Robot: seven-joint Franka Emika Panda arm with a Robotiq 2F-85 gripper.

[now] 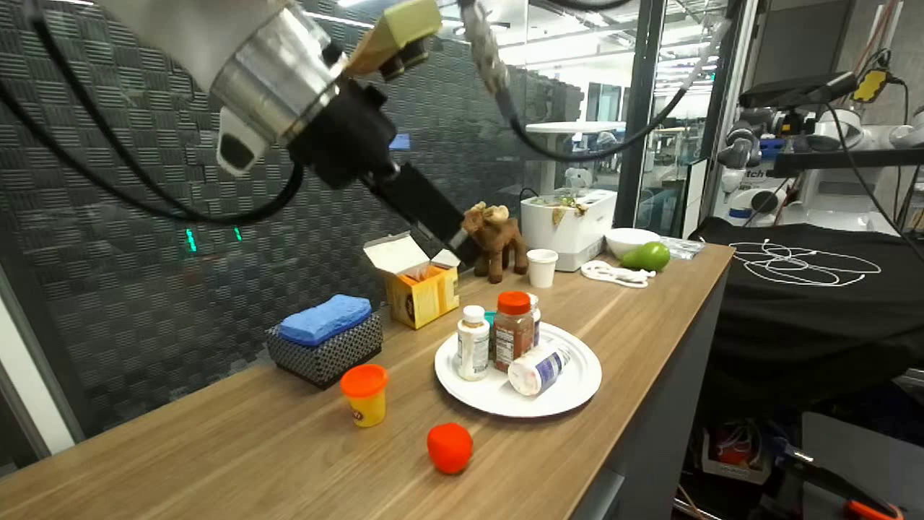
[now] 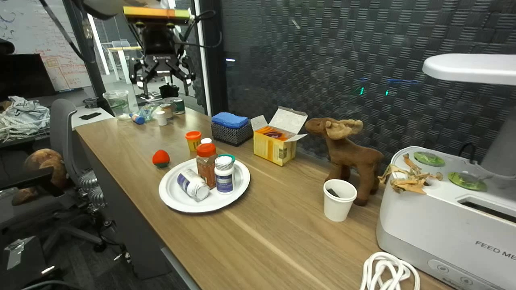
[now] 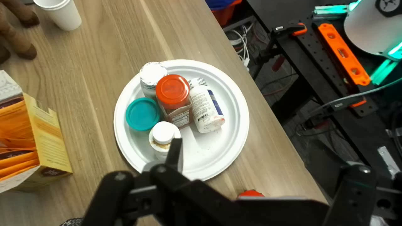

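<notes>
High over the table's far end in exterior view 2, my gripper [image 2: 163, 83] hangs open, its fingers spread wide with nothing between them. A round white plate [image 1: 554, 400] holds several containers. Among them are a red-lidded spice jar [image 1: 513, 334], an upright white bottle [image 1: 473, 345] and a white bottle lying on its side [image 1: 538, 370]. Another upright bottle [image 2: 224, 176] and a teal lid [image 3: 143, 113] show there too. One finger [image 3: 174, 152] overlaps the plate's lower edge in the wrist view, while the gripper itself is well above it.
Near the plate are a red ball-like item [image 1: 450, 448] and an orange-lidded tub [image 1: 364, 397]. Along the back stand a blue cloth [image 1: 325, 320] on a dark box, an open yellow box [image 1: 422, 293], a plush moose [image 1: 494, 240] and a paper cup [image 1: 542, 268].
</notes>
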